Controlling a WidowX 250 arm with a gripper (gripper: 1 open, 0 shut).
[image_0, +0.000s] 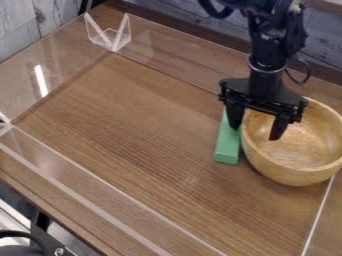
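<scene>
My black gripper (261, 110) is open over the left part of a tan oval bowl (297, 160) at the right of the table. A green block (227, 146) lies on the wood just outside the bowl, along its left side, partly behind the left finger. Nothing shows held between the fingers.
The wooden table (114, 130) is clear across the middle and left. A clear plastic V-shaped stand (107, 32) stands at the back left. A wall runs along the back right.
</scene>
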